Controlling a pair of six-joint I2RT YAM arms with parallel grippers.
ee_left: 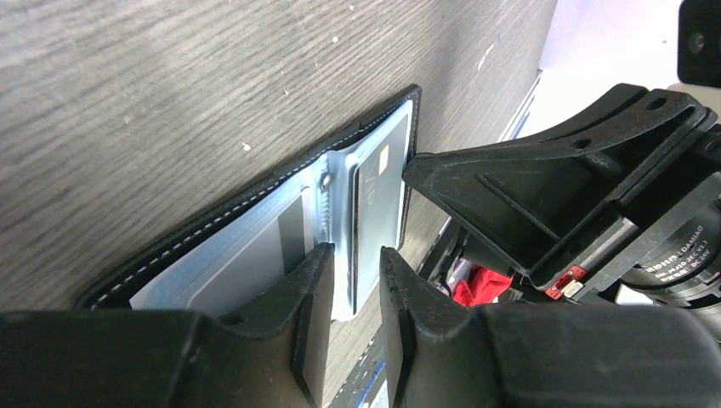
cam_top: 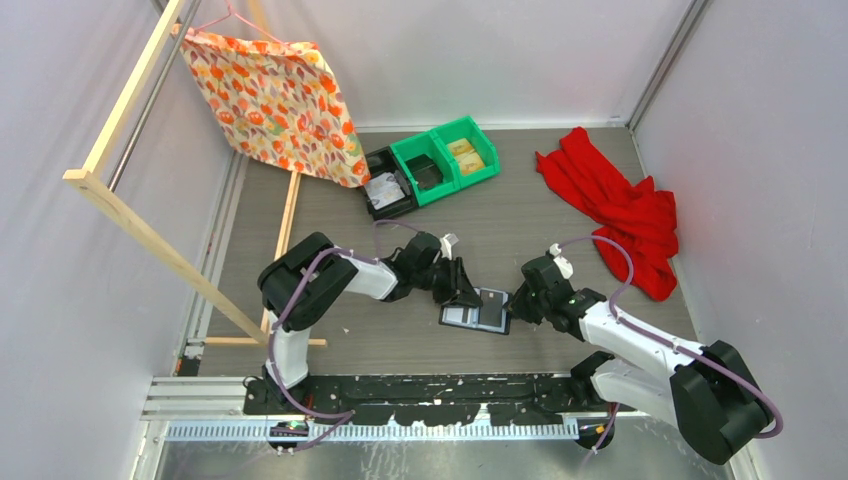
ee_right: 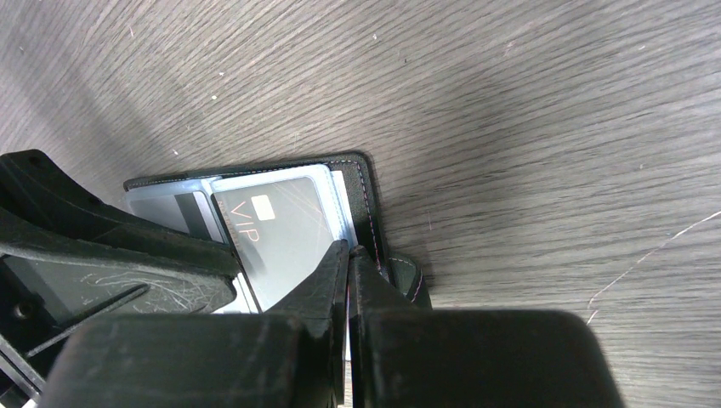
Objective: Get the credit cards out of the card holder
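The open card holder (cam_top: 464, 321) lies flat on the floor between both grippers, with cards in its clear sleeves. A dark VIP card (ee_right: 272, 229) sits in one side; a pale card (ee_left: 242, 263) with a dark stripe is in the other. My left gripper is over the holder, fingertips apart at the sleeve by the dark card, with no card clearly held between them. My right gripper is shut at the holder's edge beside the VIP card, nothing visible between its fingers.
Green and black bins (cam_top: 448, 135) stand at the back, near a patterned cloth (cam_top: 270, 100) on a wooden frame. A red cloth (cam_top: 610, 210) lies at the right. Bare floor surrounds the holder.
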